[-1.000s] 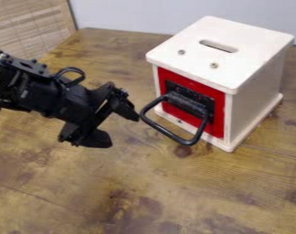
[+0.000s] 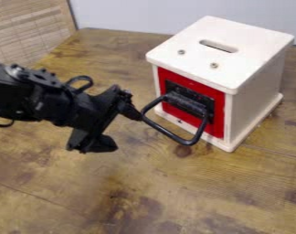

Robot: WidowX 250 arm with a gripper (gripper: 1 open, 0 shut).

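A white box (image 2: pixel 254 91) with a slot in its top stands at the upper right, its red front (image 2: pixel 170 71) facing left. A black U-shaped handle (image 2: pixel 185 141) juts out from that front. My black gripper (image 2: pixel 114 125) is at the left, angled down, its front just left of the handle's outer end. I cannot tell whether it touches the handle or whether its fingers are open or shut.
The wooden table (image 2: pixel 138 192) is clear across the front and lower left. A woven panel (image 2: pixel 23 27) stands at the upper left, and a pale wall lies behind the table.
My gripper has moved slightly right and down, closer to the handle. The box and handle look unmoved.
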